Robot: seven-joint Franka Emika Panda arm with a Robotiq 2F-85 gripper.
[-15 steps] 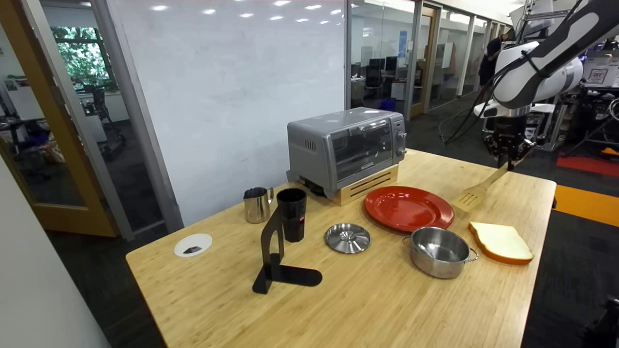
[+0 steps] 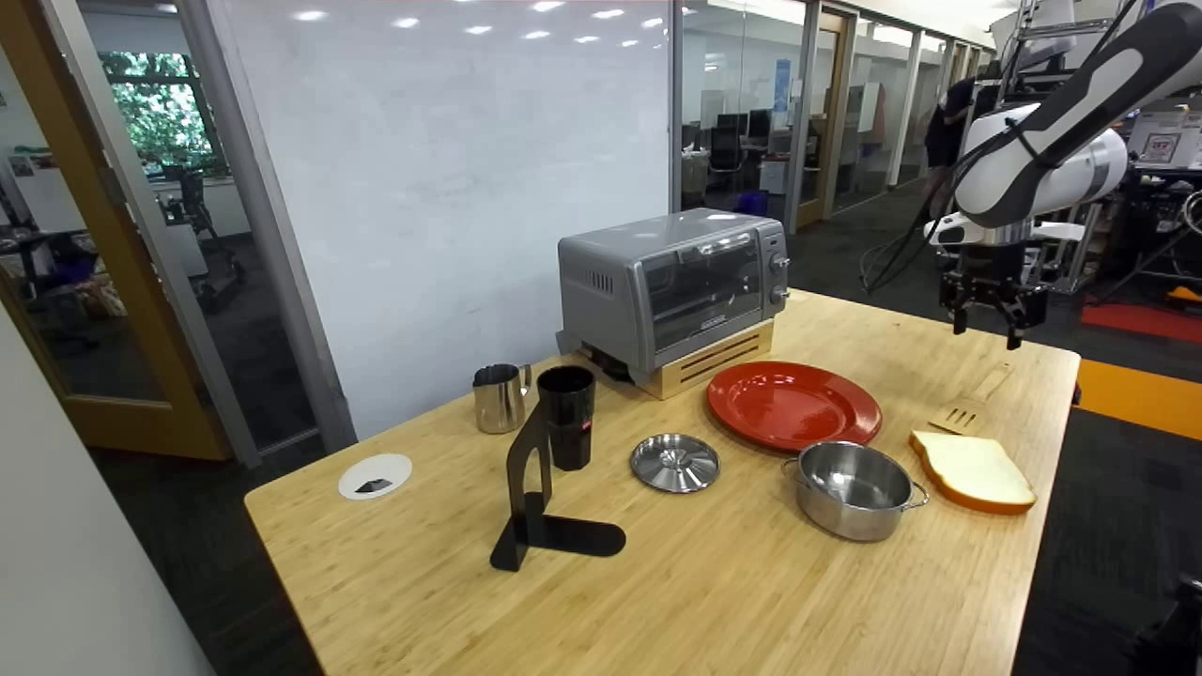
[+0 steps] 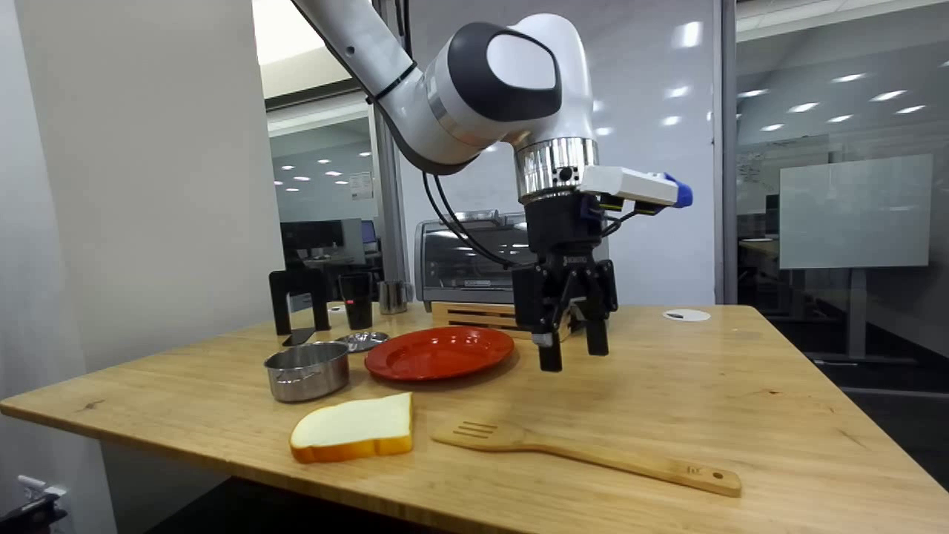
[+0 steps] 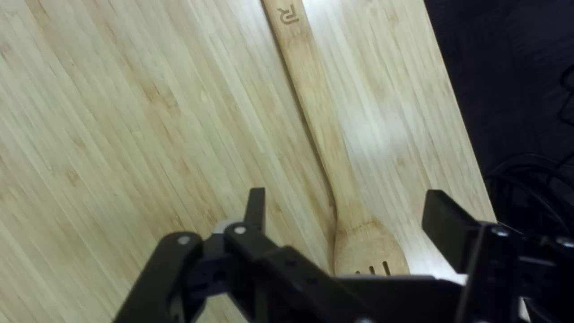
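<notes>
A wooden slotted spatula [image 3: 578,449] lies flat on the table near its front edge, its slotted head toward the bread. Above the tabletop hangs my gripper [image 3: 574,356], its fingers part open with nothing between them. From the wrist, the spatula's handle [image 4: 317,102] runs up beneath the gripper's [image 4: 344,215] two fingers without touching either, and part of the slotted head is hidden behind the gripper's body. In the first exterior view, the gripper [image 2: 987,334] is over the far right part of the table, with the spatula [image 2: 971,404] below it.
A bread slice [image 2: 973,472] lies beside the spatula head. Nearby are a steel pot [image 2: 854,518], a red plate [image 2: 778,406] and a pot lid [image 2: 675,463]. Further off stand a toaster oven [image 2: 608,293], black cup [image 2: 566,428], steel pitcher [image 2: 496,406] and black stand [image 2: 580,537].
One second ago the gripper held the spatula up by its handle at a slant. Now the fingers are apart, and the spatula has dropped onto the table, nearer the right edge.
</notes>
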